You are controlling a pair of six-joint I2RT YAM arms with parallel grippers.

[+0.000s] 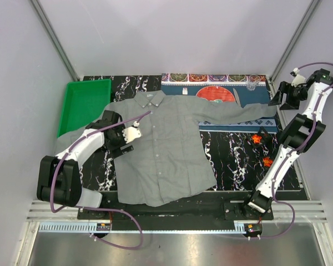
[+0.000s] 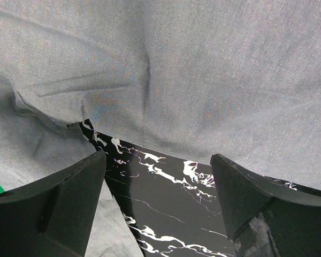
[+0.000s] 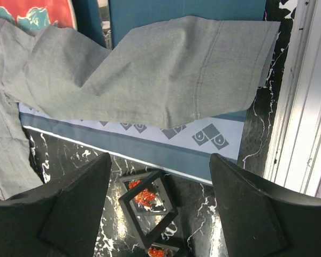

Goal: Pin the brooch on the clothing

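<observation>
A grey button-up shirt (image 1: 172, 160) is spread over the dark marble table, one sleeve reaching right across a blue mat. My left gripper (image 1: 124, 145) is over the shirt's left side; in the left wrist view its open fingers (image 2: 69, 198) frame cloth and bare marble, nothing between them. My right gripper (image 1: 286, 97) stands open past the right sleeve's end, with that sleeve (image 3: 176, 69) below it in the right wrist view. No brooch can be made out clearly.
A green tray (image 1: 72, 105) sits at back left. The blue mat holds a red plate (image 1: 216, 92), cutlery and a glass (image 1: 253, 82). Orange items in dark frames (image 3: 144, 195) lie on the marble at the right, which is otherwise fairly clear.
</observation>
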